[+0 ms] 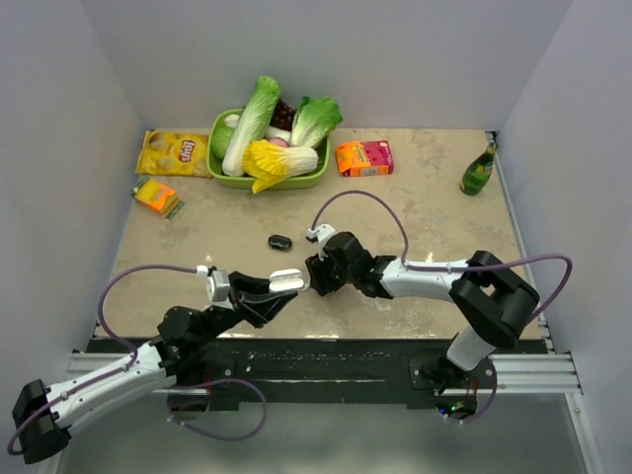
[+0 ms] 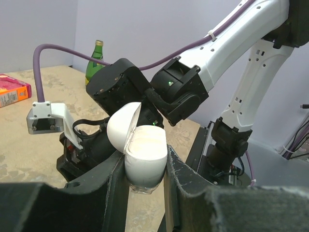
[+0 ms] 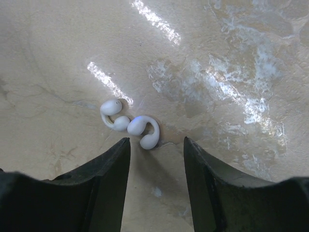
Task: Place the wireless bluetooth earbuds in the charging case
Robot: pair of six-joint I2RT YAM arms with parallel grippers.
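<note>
The white charging case (image 2: 146, 153), its lid raised, is gripped by my left gripper, which is shut on it above the table's front part. Two white earbuds, of the clip-on kind with curved bands, rest on the table in the right wrist view. One earbud (image 3: 143, 128) is the nearer and the other earbud (image 3: 112, 114) touches or nearly touches it on the left. My right gripper is part open over them, its fingertips just short of the nearer earbud, with nothing held. In the top view my right gripper hides the earbuds' place.
A small black object (image 1: 279, 242) lies behind the charging case. At the back stand a green vegetable basket (image 1: 314, 179), a chips bag (image 1: 170, 154) and an orange-pink box (image 1: 364, 158). A green bottle (image 1: 478, 170) is at the right edge. The right-hand tabletop is mostly clear.
</note>
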